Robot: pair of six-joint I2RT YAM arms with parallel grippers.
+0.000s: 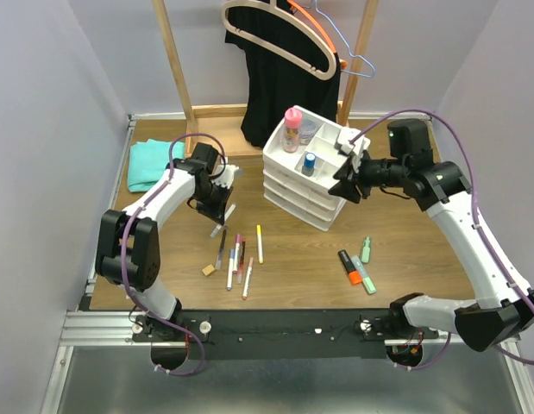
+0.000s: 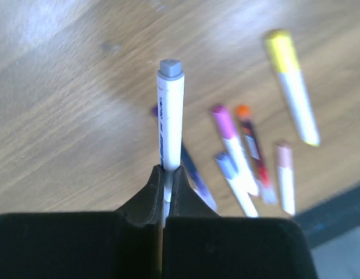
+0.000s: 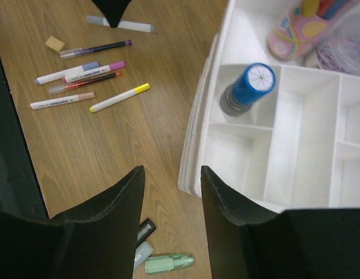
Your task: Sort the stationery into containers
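Observation:
In the left wrist view my left gripper is shut on a white marker with a grey-blue cap (image 2: 170, 110), raised above the table. Below it lie a dark pen (image 2: 194, 174), a purple-capped marker (image 2: 233, 139), a blue-capped marker (image 2: 238, 186), a red pen (image 2: 255, 151), a pink-capped marker (image 2: 285, 177) and a yellow marker (image 2: 293, 87). My right gripper stands open and empty over the front corner of the white organizer (image 3: 264, 163). Two highlighters, one black (image 1: 348, 266) and one grey-green (image 1: 364, 276), lie at right, close to a small green bottle (image 1: 366, 250).
A blue-lidded bottle (image 3: 249, 87) occupies one organizer compartment; a pink-capped container (image 1: 292, 129) stands behind it. Several compartments are empty. A wooden block (image 1: 209, 270) lies left of the markers, and a teal cloth (image 1: 147, 164) at back left. Bare table (image 1: 301, 259) separates markers from highlighters.

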